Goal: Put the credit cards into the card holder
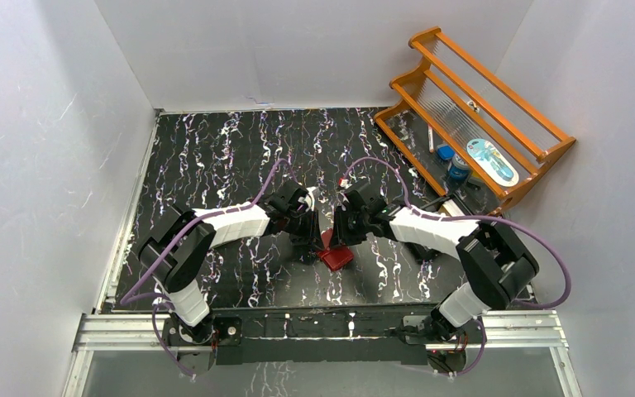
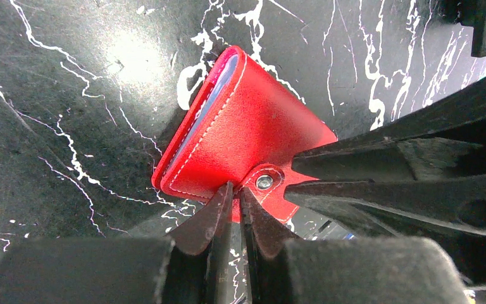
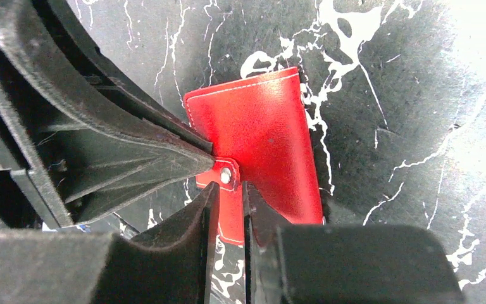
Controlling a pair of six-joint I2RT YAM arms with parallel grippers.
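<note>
The red card holder lies folded on the dark marbled table between both arms. Its strap with a metal snap crosses the cover. Along its open side, bluish layers show inside; whether these are cards or sleeves I cannot tell. My left gripper is shut on the holder's edge beside the strap. Close by, my right gripper is open a little, its fingertips on either side of the snap strap and just over the cover. No loose credit card is visible.
A wooden rack stands at the back right, with a blue jar and a light blue oval item seen in it. Both grippers are very near each other. The table's back and left are otherwise clear.
</note>
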